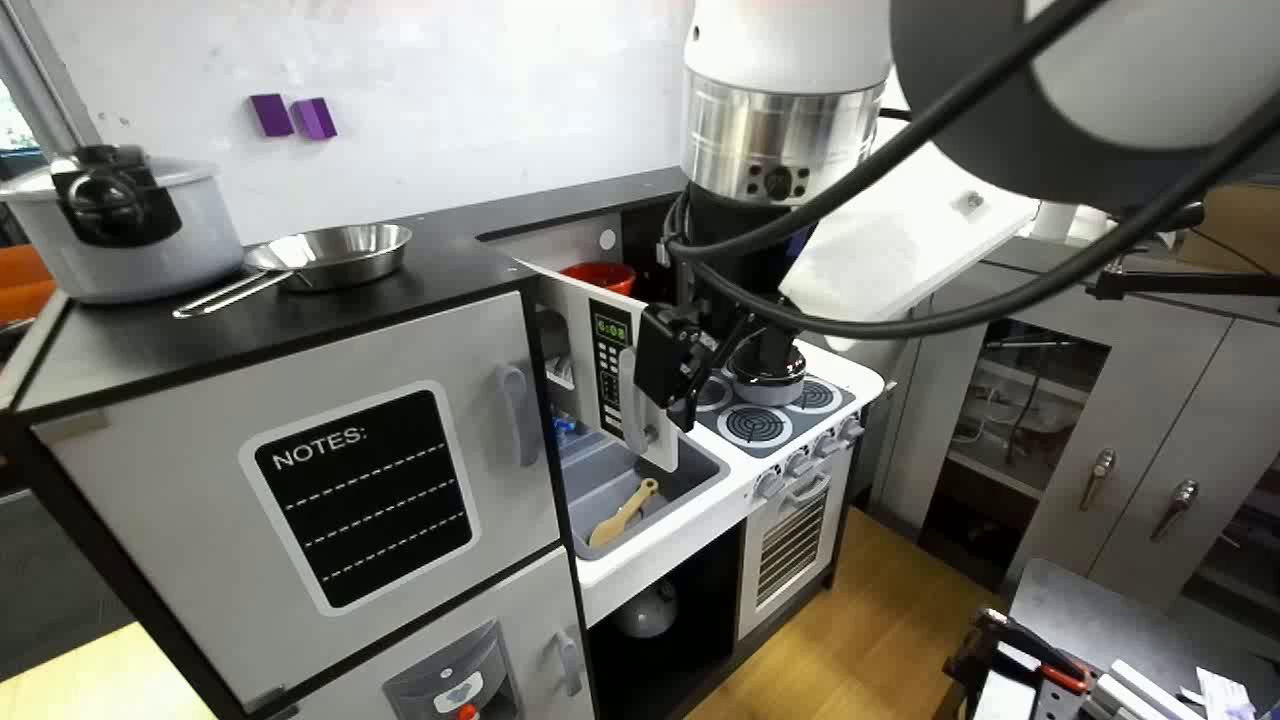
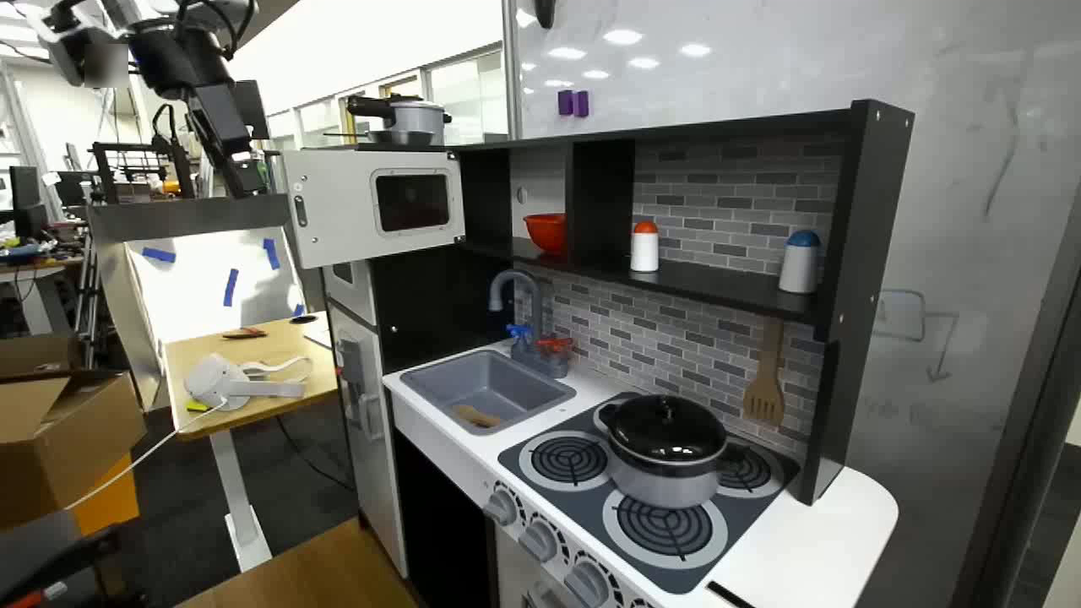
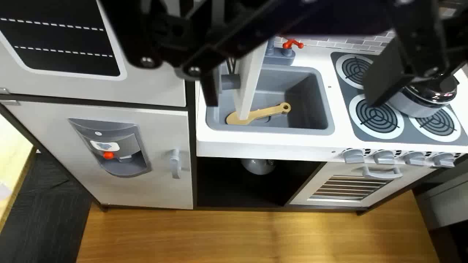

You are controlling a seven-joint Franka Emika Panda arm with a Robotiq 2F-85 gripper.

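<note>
The toy microwave door stands swung outward, its keypad and grey handle facing the fridge side. My gripper is at the door's outer edge, beside the handle. Seen from the wrist, the fingers of my gripper are wide apart. The door's white edge and the handle lie between them, close to the left finger; whether that finger touches the handle I cannot tell. From the other side, the door partly covers the fridge, with the arm beyond its outer edge.
Below the door is the grey sink, holding a wooden utensil. To its right, a lidded pot sits on the stove. A steel pan and a grey pot stand on top. An orange bowl is on the shelf.
</note>
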